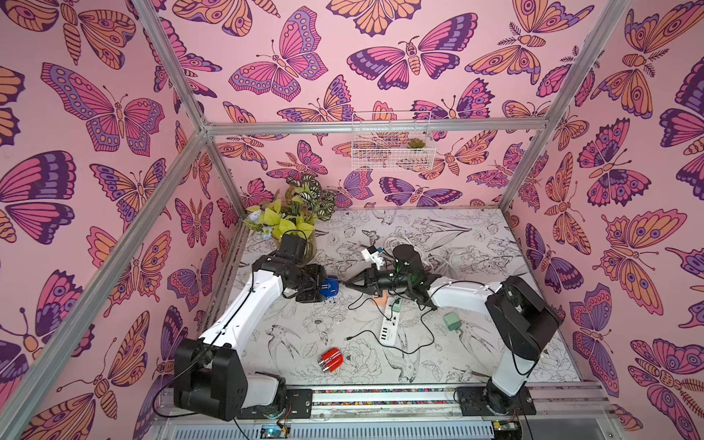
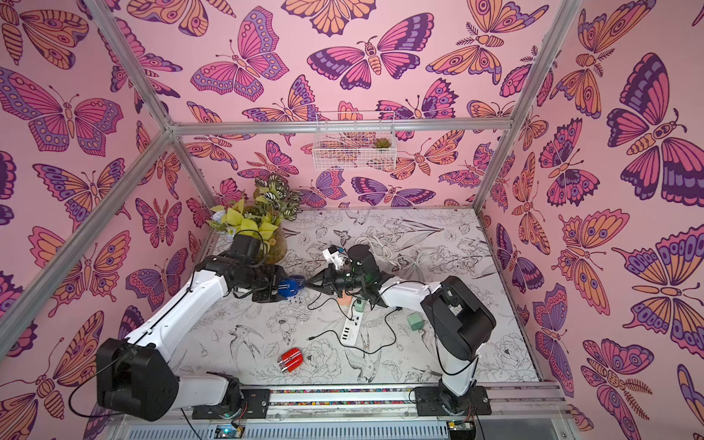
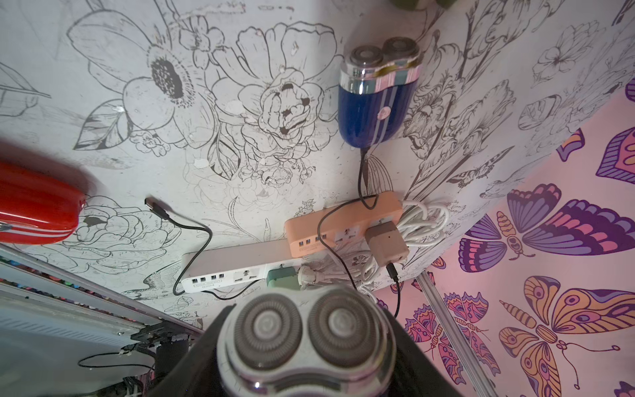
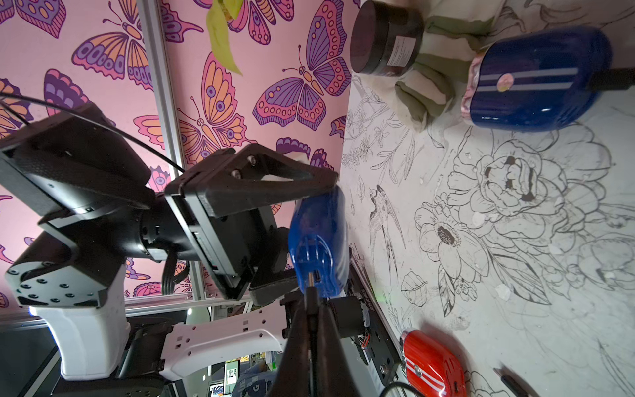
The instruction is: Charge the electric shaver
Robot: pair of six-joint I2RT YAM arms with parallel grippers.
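Observation:
My left gripper [image 1: 316,286] is shut on a blue shaver, held above the table with its cutter heads [image 3: 268,329] visible in the left wrist view. My right gripper [image 1: 352,282] is shut and points at that shaver's base; whether anything thin is between its tips is unclear. A second blue shaver [image 3: 375,109] lies on the table with a black cable in its end. A red shaver [image 4: 430,364] lies near the front edge.
An orange power strip [image 3: 307,231] and a white one [image 3: 231,261] hold chargers and cables. A leafy plant [image 1: 286,220] stands at back left. The front middle around the red shaver is fairly clear.

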